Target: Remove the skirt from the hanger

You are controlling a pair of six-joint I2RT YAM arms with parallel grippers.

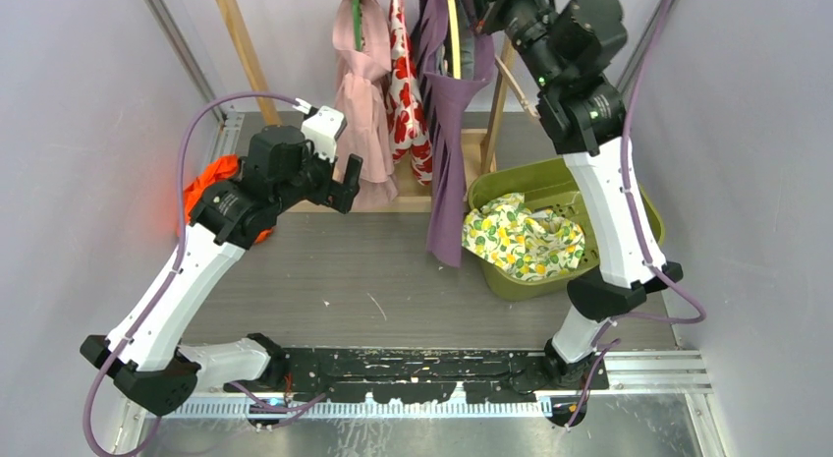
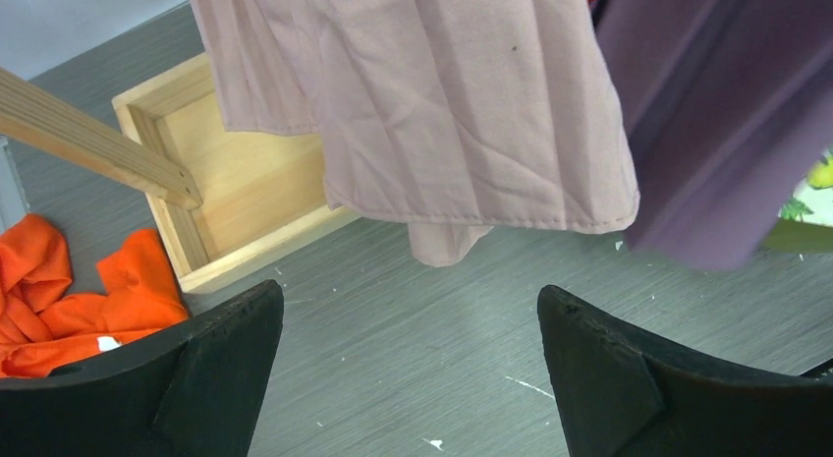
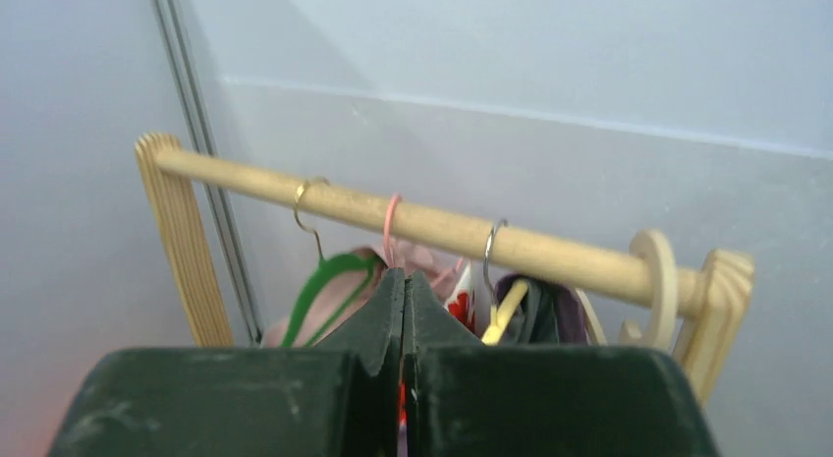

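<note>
The purple skirt (image 1: 454, 142) with its dark grey inside still hangs on the yellow hanger (image 1: 453, 34) at the rail. In the right wrist view, the hanger (image 3: 504, 314) and the skirt's purple top (image 3: 568, 314) show beyond and to the right of my right gripper. Its fingers are pressed together with nothing between them. From the top view, the right gripper is beside the skirt's upper end, its tips hard to make out. My left gripper stands wide open and empty, low in front of a pink garment (image 2: 472, 123).
A pink garment on a green hanger (image 3: 321, 290) and a red-flowered cloth (image 1: 406, 103) hang left of the skirt. A beige hanger (image 3: 660, 280) sits at the wooden rail's (image 3: 432, 224) right end. The green basket (image 1: 511, 288) holds a lemon-print cloth (image 1: 526, 241). The front floor is clear.
</note>
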